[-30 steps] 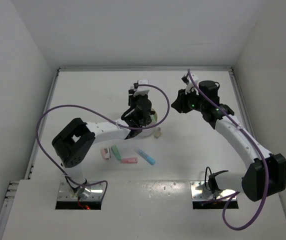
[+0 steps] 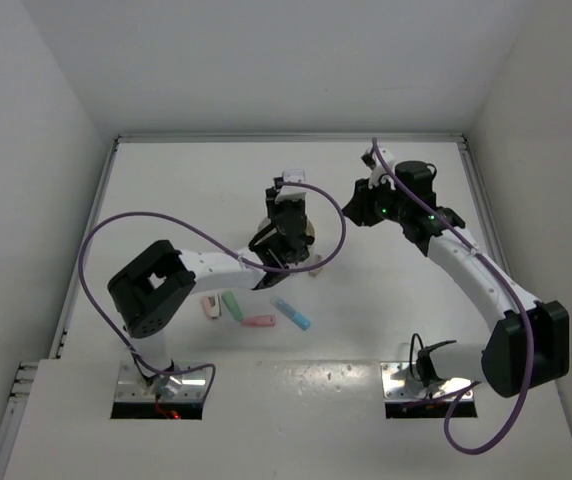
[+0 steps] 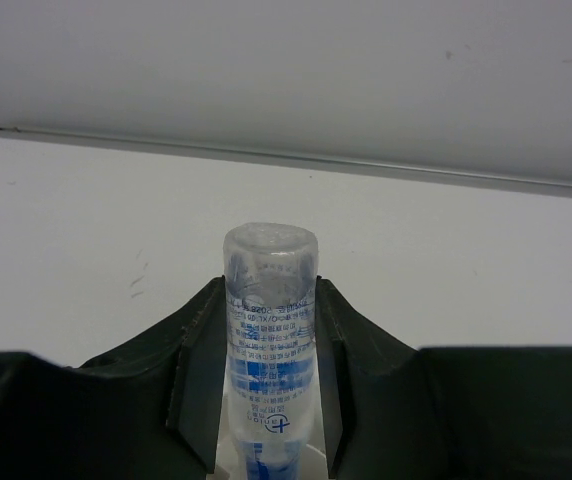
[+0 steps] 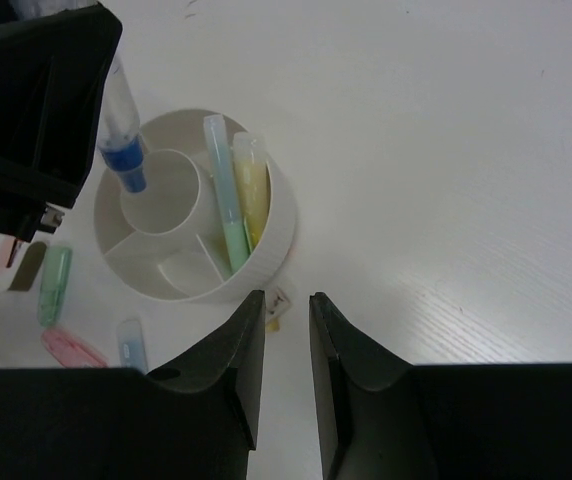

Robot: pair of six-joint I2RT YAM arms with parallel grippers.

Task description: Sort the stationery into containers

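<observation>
My left gripper is shut on a clear tube (image 3: 270, 345) with blue print, held upright. In the right wrist view the tube's blue lower end (image 4: 126, 165) appears at the round inner cup of the white divided container (image 4: 284, 215); whether it touches is unclear. A blue-green stick (image 4: 223, 185) and a yellow tube (image 4: 253, 185) stand in the container's right compartment; the front one looks empty. Away to the container's right, my right gripper is part open, nothing between its fingers.
Loose on the table lie a blue tube (image 2: 291, 313), a pink item (image 2: 259, 321), a green item (image 2: 232, 305) and a pink-and-white eraser-like piece (image 2: 210, 306). A small pale piece (image 2: 315, 266) lies close to the container. The table's right side is clear.
Over the last second my left gripper has shifted slightly right and nearer the front in the top view. My right arm has barely moved; the loose items lie where they were.
</observation>
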